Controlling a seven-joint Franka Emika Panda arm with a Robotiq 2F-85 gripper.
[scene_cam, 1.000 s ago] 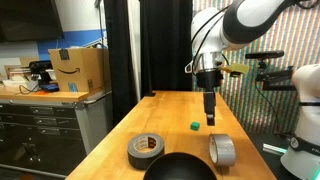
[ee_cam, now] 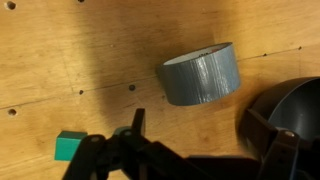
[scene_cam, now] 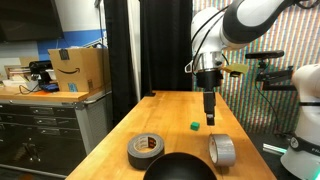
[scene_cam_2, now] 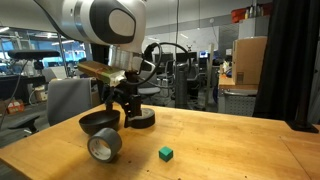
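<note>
My gripper hangs above the wooden table, pointing down; in the wrist view its two dark fingers stand wide apart, so it is open with nothing between them. A grey tape roll stands on its edge ahead of the fingers in that view. Off to its left lies a small green block. A black bowl is partly cut off at the right. In exterior view 1 a second, darker tape roll lies flat beside the bowl.
The wooden table is bare over much of its surface beyond the green block. A cabinet with a cardboard box stands behind at the left. Black curtains hang past the table's far end.
</note>
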